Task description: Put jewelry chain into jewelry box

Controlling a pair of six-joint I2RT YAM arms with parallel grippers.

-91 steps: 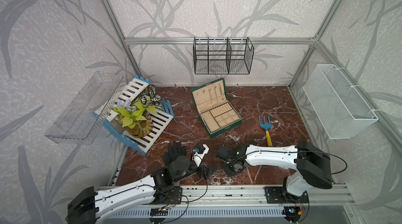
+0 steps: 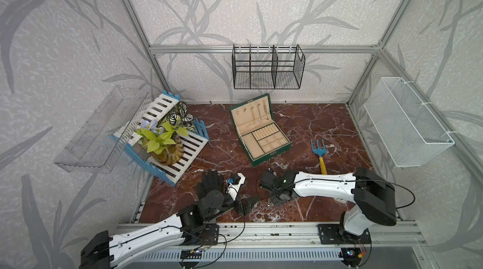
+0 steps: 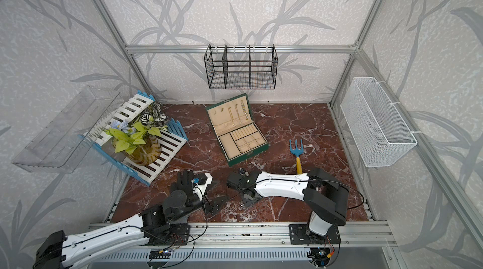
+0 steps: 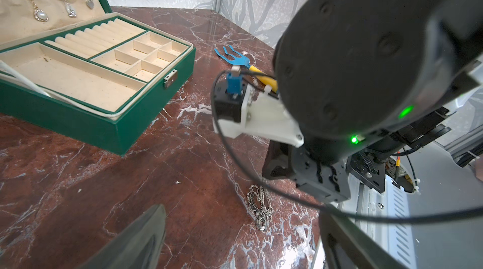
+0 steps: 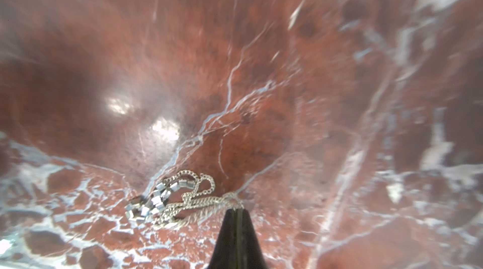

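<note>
A silver chain with cube beads (image 5: 198, 196) lies bunched on the marble table (image 5: 322, 92). In the right wrist view my right gripper is shut, its tips at the chain's edge; nothing clearly shows between them. In the left wrist view my left gripper is open, fingers wide apart, with the chain (image 4: 259, 207) beyond them. The green jewelry box (image 2: 269, 155) stands open at mid-table, with compartments in its base and necklaces hanging in the lid.
A blue-and-yellow garden fork (image 2: 322, 160) lies right of the box. A slatted crate (image 2: 188, 155) with plants is on the left. Wire baskets (image 2: 267, 80) hang on back and right walls, a clear one on the left. The two arms are close together at the front.
The right arm shifted a little left. The left arm moved slightly down and left. The box has not moved.
</note>
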